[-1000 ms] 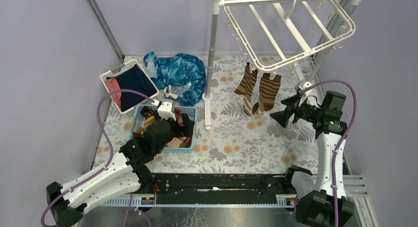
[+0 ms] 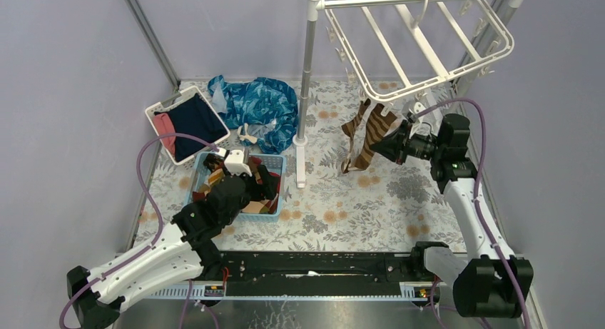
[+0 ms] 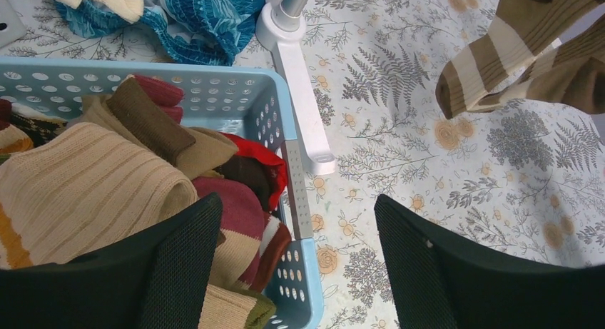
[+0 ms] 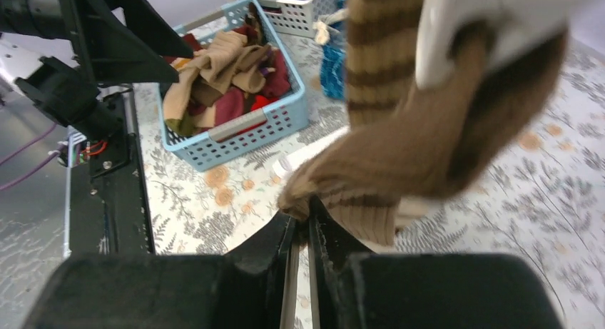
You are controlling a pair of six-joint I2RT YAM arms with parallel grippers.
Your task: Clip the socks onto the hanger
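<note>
Two brown striped socks hang from the front edge of the white hanger (image 2: 385, 96). My right gripper is shut on the nearer striped sock (image 2: 377, 133), pulling its fabric sideways. In the right wrist view, this sock (image 4: 385, 154) stretches up from my fingertips to a blurred white clip that grips its upper end. The other striped sock (image 2: 352, 128) dangles just to the left. Over the blue basket (image 3: 287, 108), my left gripper stands open with its fingers wide apart. Several knitted socks (image 3: 100, 186) lie in that basket, none between those fingers.
A white basket (image 2: 152, 113) with dark and pink cloth stands at the back left, beside a crumpled blue bag (image 2: 267, 104). The hanger stand's leg (image 3: 303, 108) rises close to the blue basket. Patterned floor (image 2: 342, 215) lies clear in the middle.
My right gripper has moved left to the nearer sock, shut on its fabric and tugged it out of its straight hang. The left arm looks almost unmoved.
</note>
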